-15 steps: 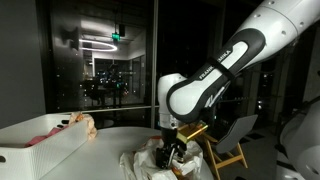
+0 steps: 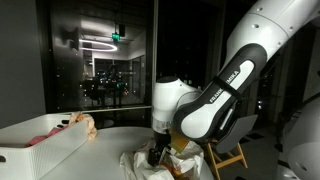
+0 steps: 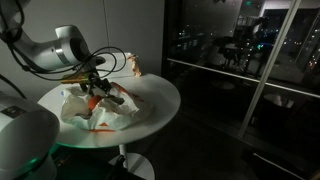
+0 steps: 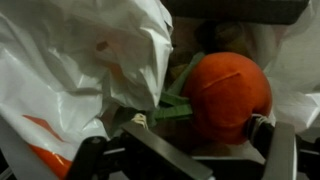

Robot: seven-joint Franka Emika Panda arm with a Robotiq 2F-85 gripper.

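Note:
A round orange-red object (image 4: 228, 97), soft-looking with green leaf-like strips (image 4: 175, 105) at its side, lies inside a crumpled white plastic bag (image 4: 90, 60). My gripper is open over this object, one finger near each side of it in the wrist view. In exterior view 2, the bag (image 3: 125, 112) spreads over the round table with orange-red showing in its opening, and the gripper (image 3: 90, 84) reaches down into it. Exterior view 1 shows the gripper (image 2: 158, 155) low at the bag (image 2: 145, 172), its fingertips partly hidden.
A white box (image 2: 40, 155) with pinkish and orange things inside stands at the left of exterior view 1. The white table (image 3: 160, 98) has clear surface right of the bag in exterior view 2. A dark bar-shaped thing (image 4: 235, 10) crosses the top of the wrist view.
Over the last second the gripper has shifted left in exterior view 1 and come slightly lower at the bag. The white box has stayed in place.

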